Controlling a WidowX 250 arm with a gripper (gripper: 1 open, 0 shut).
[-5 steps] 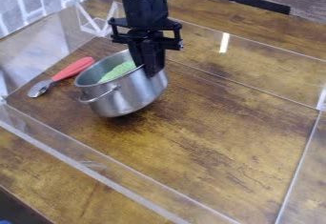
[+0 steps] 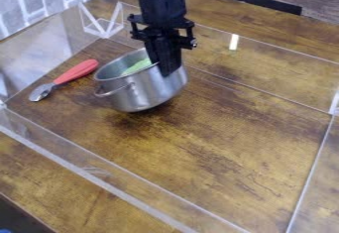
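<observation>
A steel pot [image 2: 133, 90] with something pale green [image 2: 138, 66] inside sits tilted on the wooden table, left of centre in the camera view. My black gripper [image 2: 165, 58] reaches down at the pot's back right rim, its fingertips shut, partly hidden by the pot's edge; whether the thin rim is between them is unclear. A spoon with a red handle [image 2: 75, 72] lies just left of the pot.
Clear panels border the work area on the left, front and right. The wooden table [image 2: 245, 138] is bare to the right of and in front of the pot.
The pot and my gripper have moved a little back and to the right, away from the front, and the pot's angle has changed slightly.
</observation>
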